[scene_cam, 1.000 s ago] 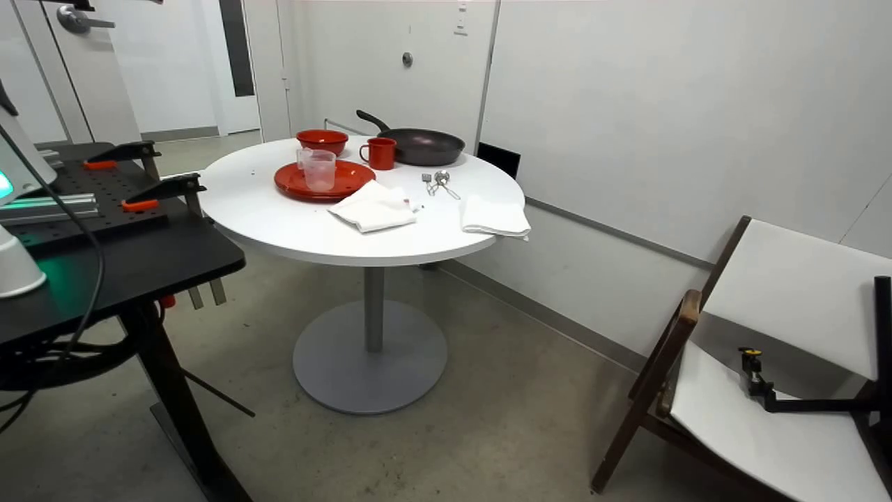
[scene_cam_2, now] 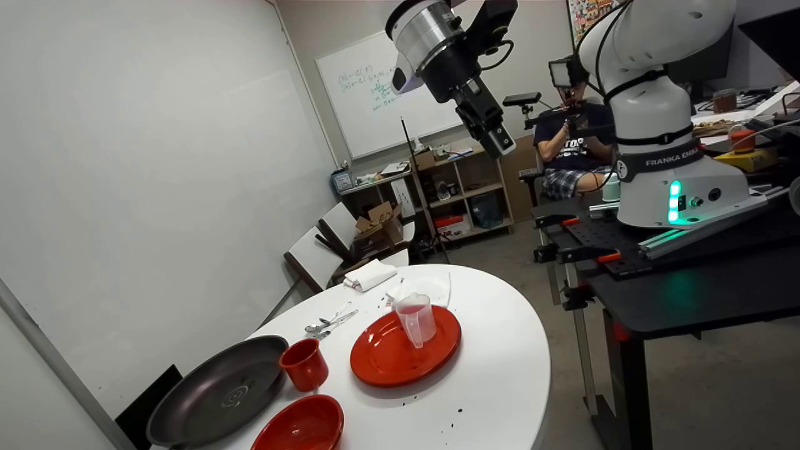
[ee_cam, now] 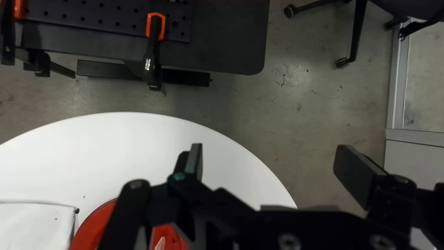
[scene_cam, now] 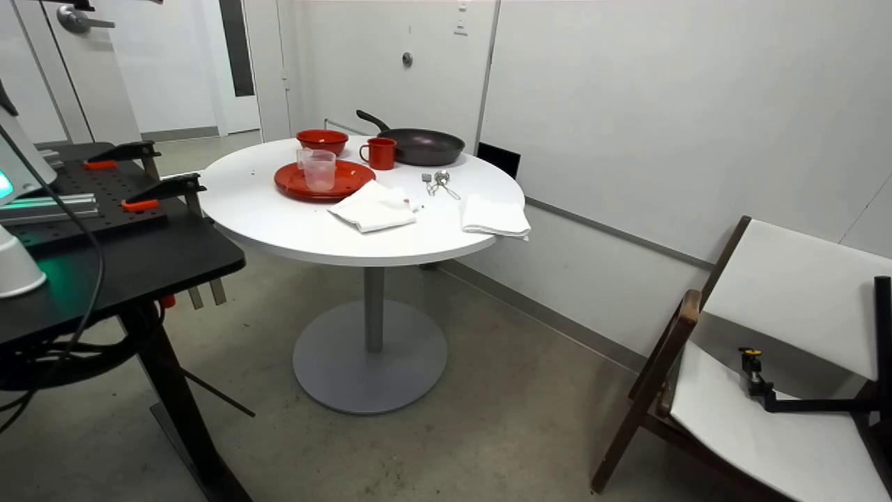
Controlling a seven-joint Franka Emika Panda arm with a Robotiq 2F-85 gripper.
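Observation:
In exterior view 2 my gripper (scene_cam_2: pixel 495 142) hangs high above the round white table (scene_cam_2: pixel 510 330). The wrist view shows the gripper open, its fingers wide apart with nothing between them. On the table a clear plastic measuring cup (scene_cam_2: pixel 416 319) stands on a red plate (scene_cam_2: pixel 375 352). A red mug (scene_cam: pixel 381 154) and a red bowl (scene_cam: pixel 322 141) are grouped near the dark frying pan (scene_cam: pixel 426 148). Metal utensils (scene_cam: pixel 440 180) lie beside two white cloths, one near the plate (scene_cam: pixel 373 206) and one at the table's edge (scene_cam: pixel 495 216).
The black desk (scene_cam_2: pixel 697 292) carries the robot base and clamps (scene_cam_2: pixel 592 254) along its edge. A white wall rises behind the pan. Dark crumbs (scene_cam_2: pixel 459 410) dot the tabletop. A chair (scene_cam: pixel 778 360) stands apart from the table.

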